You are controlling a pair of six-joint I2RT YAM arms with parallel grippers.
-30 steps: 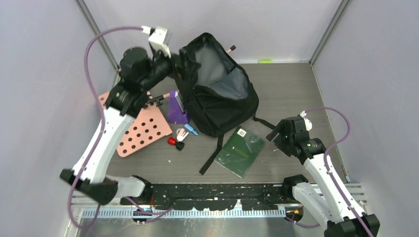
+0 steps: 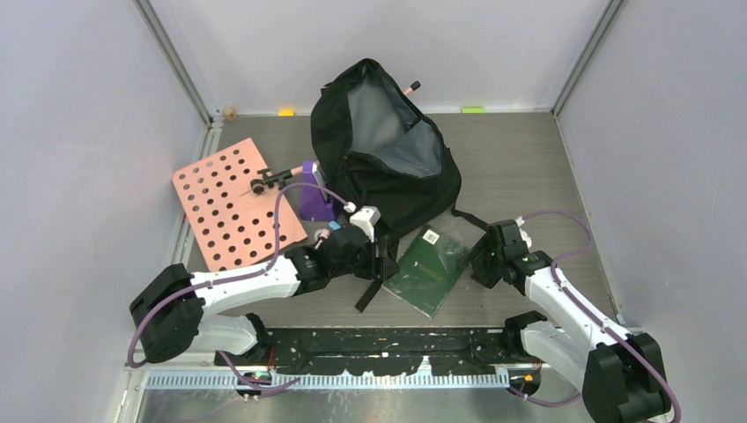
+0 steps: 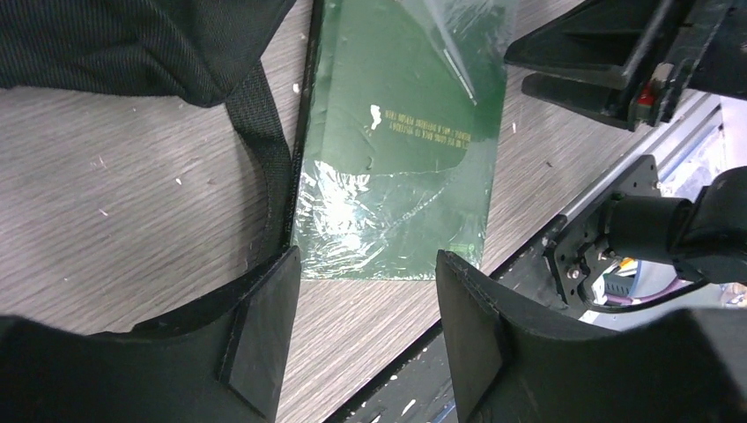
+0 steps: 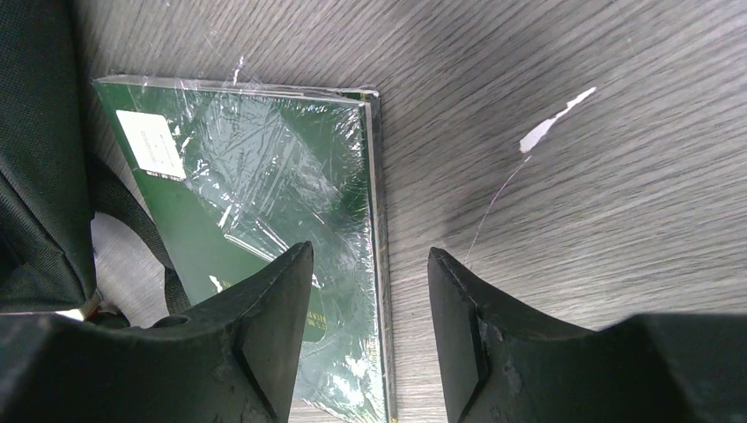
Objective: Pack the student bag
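An open black backpack [image 2: 383,185] lies at the back centre, its grey lining showing. The green book [image 2: 427,273] in clear wrap lies flat in front of it, a strap along its edge. My left gripper [image 2: 379,264] hangs low at the book's left; in the left wrist view its fingers [image 3: 247,344] stand apart, open, over the near end of the book [image 3: 396,150]. My right gripper [image 2: 480,260] is at the book's right side; in the right wrist view its fingers [image 4: 467,344] are open, with the book [image 4: 264,194] between and left of them.
A pink perforated board [image 2: 220,211] and a purple object [image 2: 315,204] lie at the left, with small items partly hidden by my left arm. The table [image 2: 511,159] is clear at the back right. Walls enclose both sides and the back.
My left arm has swung down from above the backpack's upper left to the book's left. My right gripper has moved slightly down and left toward the book.
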